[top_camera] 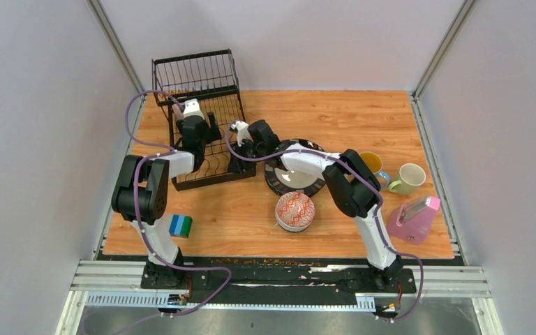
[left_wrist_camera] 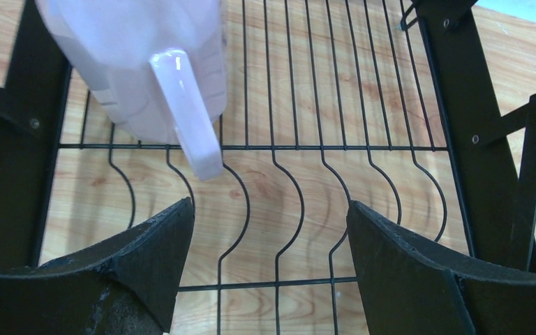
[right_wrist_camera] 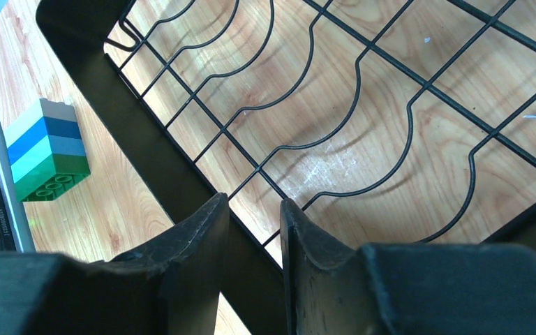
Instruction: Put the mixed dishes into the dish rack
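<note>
The black wire dish rack (top_camera: 213, 180) stands at the back left. A pale pinkish plastic item (left_wrist_camera: 132, 77) sits in it, in front of my open left gripper. My right gripper is over the rack's edge, its fingertips close together; whether they grip the rim is unclear. Dark plates (top_camera: 294, 180), a patterned bowl stack (top_camera: 295, 209), a yellow mug (top_camera: 370, 160), a green mug (top_camera: 408, 180) and a pink pitcher (top_camera: 408, 222) are on the table.
Coloured toy blocks (top_camera: 180, 225) lie in front of the rack. The table is clear behind the plates.
</note>
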